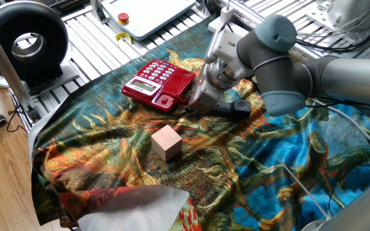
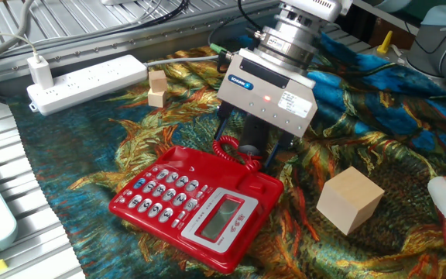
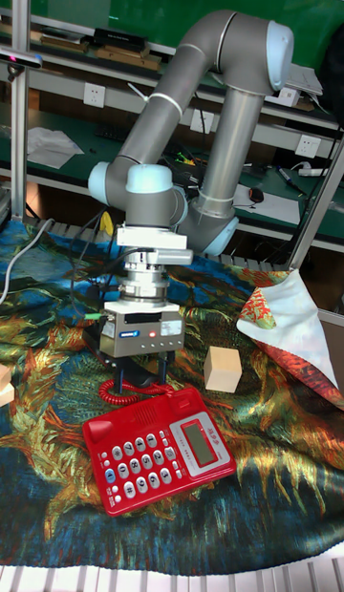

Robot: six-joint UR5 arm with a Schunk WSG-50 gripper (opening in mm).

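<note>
A red desk telephone (image 2: pixel 196 205) with silver keys and a small display lies on the patterned cloth. Its black handset (image 1: pixel 239 110) is off the base, lying on the cloth beside it, still joined by a red coiled cord (image 2: pixel 235 153). Over the handset, my gripper (image 2: pixel 250 143) points down with its fingers open. The two dark fingers (image 2: pixel 222 124) stand wide apart, and part of the handset shows between them with a visible gap. In exterior view 3 the gripper (image 3: pixel 140 378) is just behind the phone's cord side; the handset is mostly hidden there.
A wooden cube (image 1: pixel 166 142) sits on the cloth near the phone. Two small wooden blocks (image 2: pixel 156 89) are close to a white power strip (image 2: pixel 91 84). The cloth is wrinkled, with a folded-over pale corner (image 1: pixel 133 208). Open cloth surrounds the cube.
</note>
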